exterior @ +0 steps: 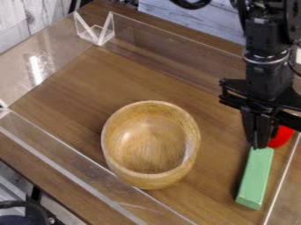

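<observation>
My black gripper (pixel 258 121) hangs over the right side of the wooden table, low above a red round object (pixel 280 137) that it partly covers. It looks shut, with nothing visible between its fingers. Just below it lies a long light-green block (pixel 255 177). A wooden bowl (pixel 150 145) sits left of these, near the middle of the view, and looks empty.
Clear acrylic walls (pixel 159 44) edge the table, with a small clear bracket (pixel 97 29) at the upper left. The table's left and upper middle (pixel 106 83) are bare wood.
</observation>
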